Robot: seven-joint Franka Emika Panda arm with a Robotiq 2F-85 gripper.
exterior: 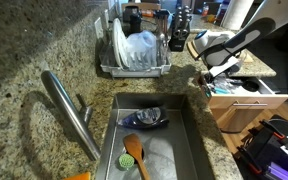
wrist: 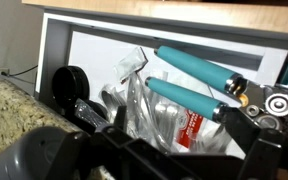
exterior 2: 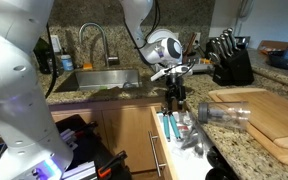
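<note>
An open white drawer (wrist: 92,42) holds a can opener with two teal handles, with clear plastic-wrapped items (wrist: 162,112) next to it. My gripper points down over the drawer, its dark fingers (wrist: 246,132) spread apart at the bottom of the wrist view. No object shows between them. In exterior view 2 the gripper (exterior 2: 175,101) is just above the teal handles (exterior 2: 169,127), near the drawer's far end. Whether the fingertips touch anything inside cannot be made out. The gripper appears small and dark in exterior view 1.
A speckled counter (exterior 2: 224,140) borders the drawer, bearing a clear jar (exterior 2: 219,112), a cutting board (exterior 2: 274,118) and a knife block (exterior 2: 232,68). A round black item (wrist: 70,88) occupies one drawer end. The sink (exterior: 114,150) and dish rack (exterior: 139,62) stand farther off.
</note>
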